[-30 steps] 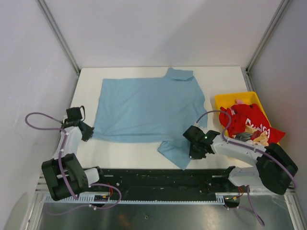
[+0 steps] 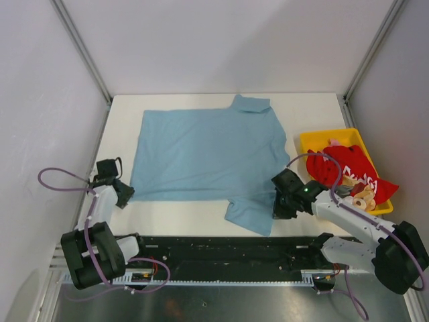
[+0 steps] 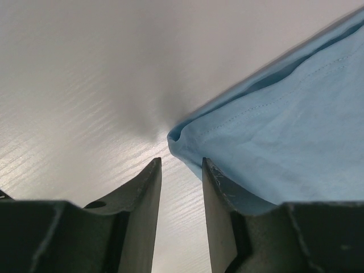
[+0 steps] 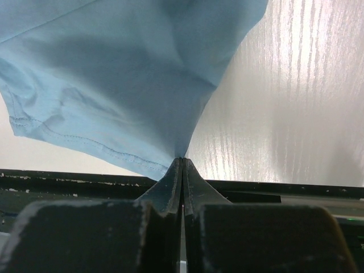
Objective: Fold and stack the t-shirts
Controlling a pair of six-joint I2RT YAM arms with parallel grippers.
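A light blue t-shirt (image 2: 201, 151) lies spread across the white table, its lower right part angled toward the front edge. My left gripper is part open at the shirt's folded lower left corner (image 3: 185, 139), fingertips just at the cloth, nothing clearly between them. My right gripper is shut, its tips at the corner of the shirt's hem (image 4: 136, 153) near the table's front edge; cloth is pinched in them.
A yellow bin (image 2: 312, 141) with red (image 2: 342, 168) and other garments sits at the right. A dark rail (image 2: 214, 245) runs along the front edge. White walls enclose the sides and back. The table is bare around the shirt.
My right arm has moved right, carrying the shirt's lower flap rightward with it. My left arm has moved slightly toward the front edge.
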